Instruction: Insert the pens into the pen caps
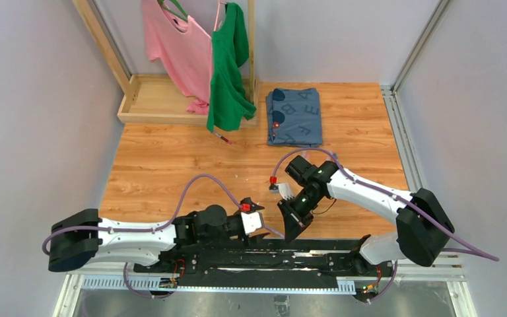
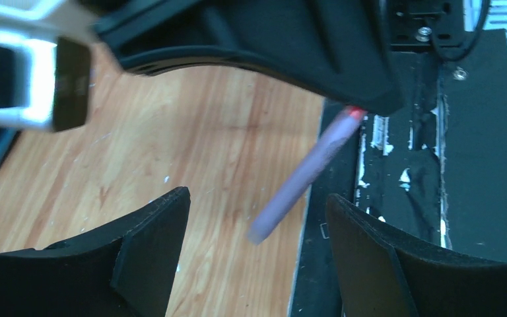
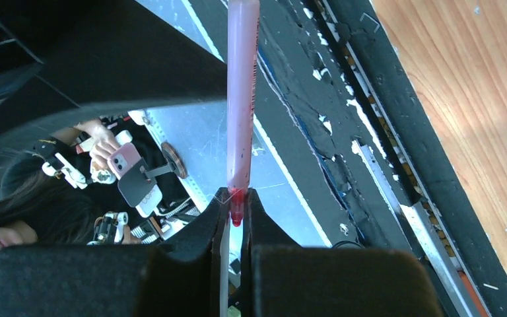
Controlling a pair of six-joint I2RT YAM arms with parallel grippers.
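My right gripper (image 1: 290,224) is shut on a pink-lavender pen, gripping it by its red end; in the left wrist view the pen (image 2: 304,172) slants down from that gripper. My left gripper (image 1: 254,228) stands open at the near edge of the table, its fingers either side of the pen's free end, which appears apart from both in the left wrist view. A dark pen with red (image 1: 222,137) lies on the table below the green shirt. I cannot tell any separate cap clearly.
A folded blue garment (image 1: 294,119) lies at the back right. Pink (image 1: 178,46) and green (image 1: 228,72) shirts hang on a wooden rack at the back left. The wooden table (image 1: 145,172) is mostly clear; a black strip (image 1: 264,264) runs along its front.
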